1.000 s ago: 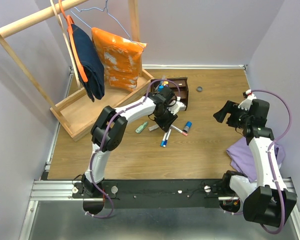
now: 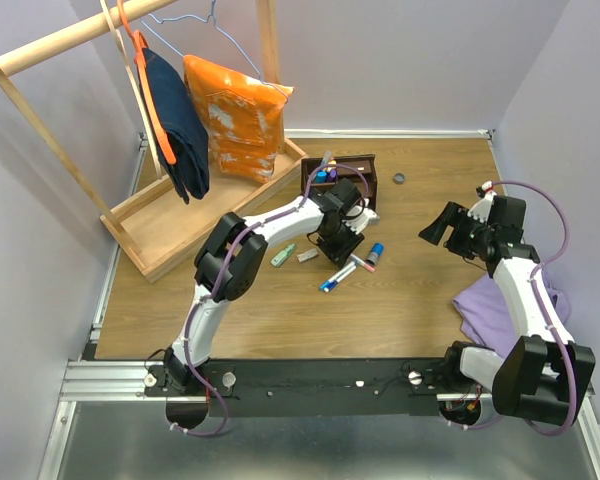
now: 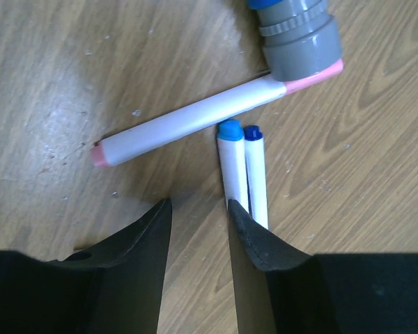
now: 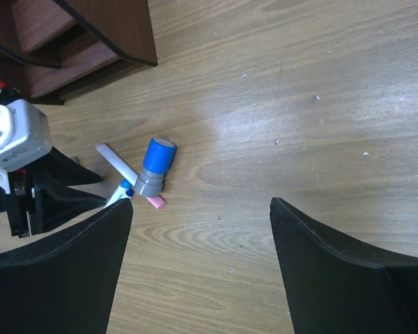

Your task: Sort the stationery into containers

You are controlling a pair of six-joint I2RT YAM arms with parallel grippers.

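Observation:
My left gripper (image 2: 342, 243) is open, low over a pink-tipped white marker (image 3: 174, 122) and two blue-capped markers (image 3: 234, 167), which lie by its fingertips. A blue and grey cylinder (image 2: 374, 254) lies on the pink marker's end. A green item (image 2: 283, 254) and a pale block (image 2: 307, 256) lie left of them. The dark wooden organizer (image 4: 104, 69) stands behind, with some items inside. My right gripper (image 2: 440, 226) is open in the air at the right, nothing between its fingers.
A wooden clothes rack (image 2: 140, 225) fills the left. A purple cloth (image 2: 480, 315) lies at the right. A small round grey item (image 2: 399, 178) sits at the back. The table's front middle is clear.
My left arm has shifted slightly right and forward over the markers. My right arm has moved down and slightly left.

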